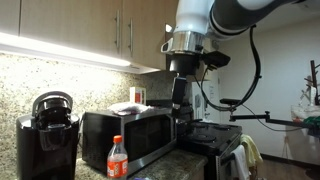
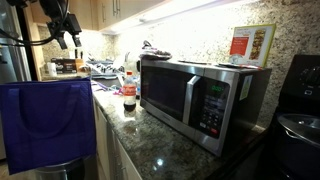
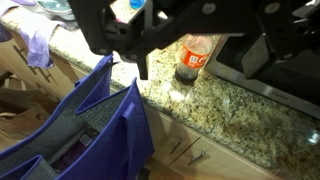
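A Coke bottle with a red cap [image 1: 117,158] stands upright on the counter in front of the microwave [image 1: 140,138]. Exterior view 2 shows the same bottle [image 2: 129,92] left of the microwave, part full of dark drink. A blue bag [image 2: 48,125] fills the lower left there; from the wrist its top gapes, with a dark grey lining [image 3: 75,135]. My gripper is open above the counter edge, its fingers spread wide. The bottle [image 3: 194,55] appears between them in the wrist view but well below, not held.
A black coffee maker [image 1: 48,135] stands left of the microwave, and a stove [image 1: 210,140] is to its right. Cabinets [image 1: 90,28] hang overhead. The granite counter [image 3: 225,107] is bare beside the bottle. A dark pot [image 2: 300,128] sits on the stove.
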